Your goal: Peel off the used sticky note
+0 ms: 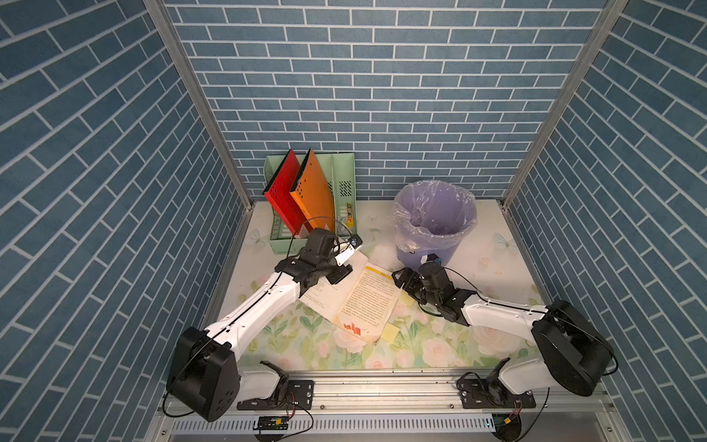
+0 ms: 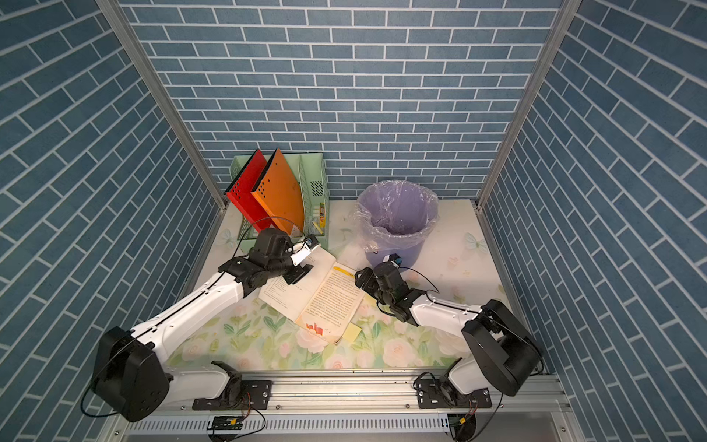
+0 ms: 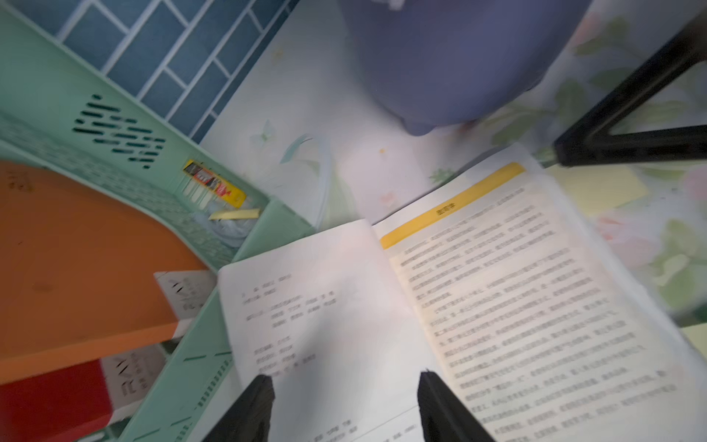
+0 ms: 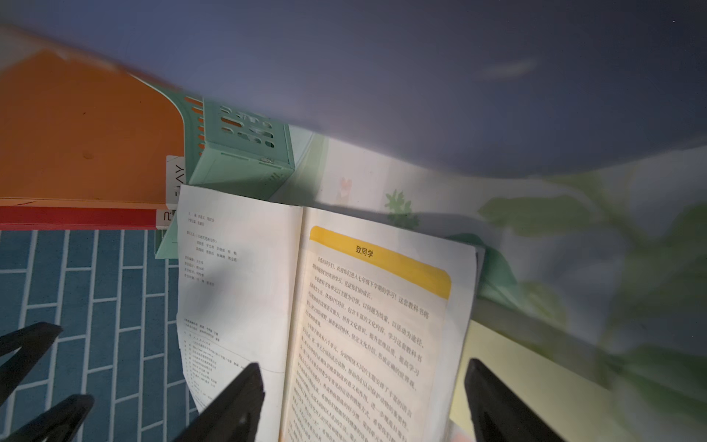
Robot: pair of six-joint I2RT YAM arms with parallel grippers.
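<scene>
An open book [image 1: 372, 298] lies on the table, printed pages up, a yellow heading bar across its right page. Yellow sticky notes stick out past its right side: one sticky note [image 4: 534, 383] near the upper right edge, another sticky note [image 1: 390, 332] by the lower corner. Over the left page my left gripper stands open, nothing between its fingers. Open too, my right gripper is over the right page's right side, one finger in front of the upper note. No contact with the note can be made out.
A green file rack [image 1: 342, 173] with red and orange folders stands behind the left page, touching or very near it. The purple waste bin [image 1: 442, 217], lined with clear plastic, stands close beyond my right gripper. The table front is clear.
</scene>
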